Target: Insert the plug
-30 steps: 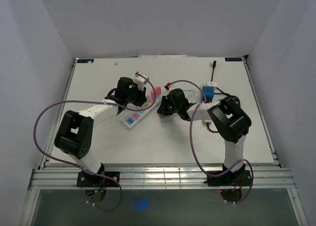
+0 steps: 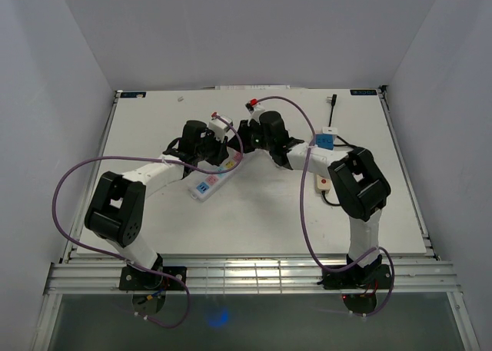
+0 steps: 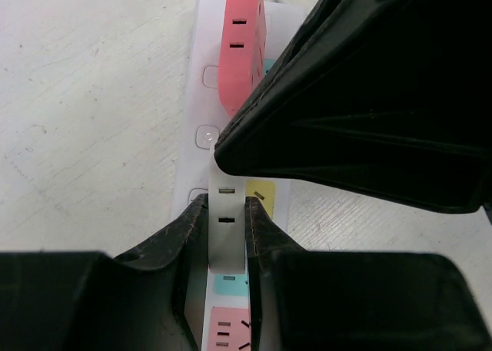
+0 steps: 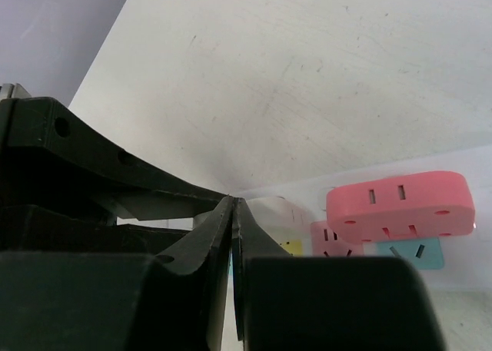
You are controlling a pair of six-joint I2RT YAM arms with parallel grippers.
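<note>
A white block with two slots (image 3: 227, 247), apparently the plug, is gripped by my left gripper over the white multi-socket strip (image 3: 201, 59). How far it sits in a socket is hidden. A pink slotted block stands on the strip beyond it; in the right wrist view this pink block (image 4: 400, 205) is right of the fingertips. My right gripper is shut, with nothing visible between its fingers. In the left wrist view its dark tip overlaps the white block's far end; contact is unclear. Both grippers meet above the strip in the top view.
On the right of the table lie a blue-and-white box (image 2: 325, 140), a black plug with cable (image 2: 332, 105) and a white unit with a red button (image 2: 323, 183). Purple cables loop over both arms. The front middle of the table is clear.
My right gripper has moved left and away from the front edge, from beside the strip to over it near the left gripper, covering the pink block in the top view. The left arm stayed still.
</note>
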